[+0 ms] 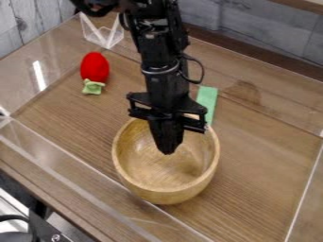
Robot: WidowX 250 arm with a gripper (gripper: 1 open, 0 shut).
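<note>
The black robot arm comes down from the top centre, its gripper (165,133) hanging over the back part of a wide yellow wooden bowl (164,185). The fingertips point down into the bowl; I cannot tell whether anything is between them or how far apart they stand. A green block (206,99) lies behind the bowl, right of the arm. A red object (94,66) with a small pale green piece (93,87) lies at the upper left.
A white wire-like item (104,28) stands at the back left near the wall. The wooden table (259,161) is clear to the right and at the left front. A black cable sits at the lower left corner.
</note>
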